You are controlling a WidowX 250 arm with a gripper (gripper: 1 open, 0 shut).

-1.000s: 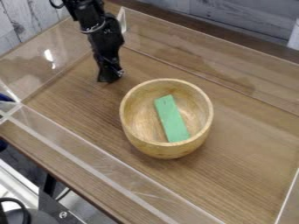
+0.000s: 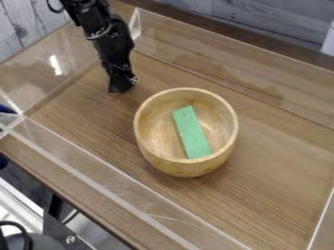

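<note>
The black robot arm reaches in from the top left, and its gripper (image 2: 117, 82) is low over the wooden table, left of and above a wooden bowl (image 2: 155, 146). The gripper looks small and dark; whether anything is between its fingers is too small to tell. A green rectangular block (image 2: 190, 131) lies inside the bowl.
The wooden table (image 2: 261, 88) is clear to the right and behind the bowl. Clear strips, apparently tape or plastic, run along the left and lower edges. A dark cable shows at the bottom left, and white panelled walls stand at the back.
The arm and gripper have shifted very slightly to the left. The bowl and green block are unchanged.
</note>
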